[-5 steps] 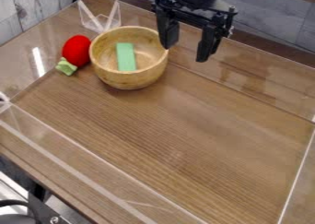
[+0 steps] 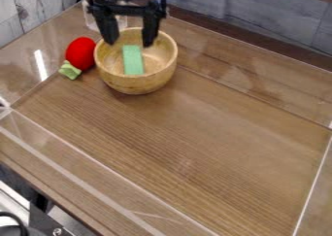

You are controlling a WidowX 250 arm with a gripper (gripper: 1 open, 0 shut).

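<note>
My gripper [image 2: 119,26] is at the top of the view, above and over the back part of a wooden bowl [image 2: 163,68], with its two dark fingers spread open. Inside the bowl lies a pale green oblong object [image 2: 132,60]. Left of the bowl are a red rounded object [image 2: 80,52] and a small light green item [image 2: 70,71] just below it.
The wooden table [image 2: 208,152] is clear across the front and right. A clear object, hard to make out, stands at the back left behind the gripper. A dark cable or part shows at the bottom left edge.
My gripper has moved left from over the middle-right of the table to above the bowl. The bowl and the objects by it look unmoved.
</note>
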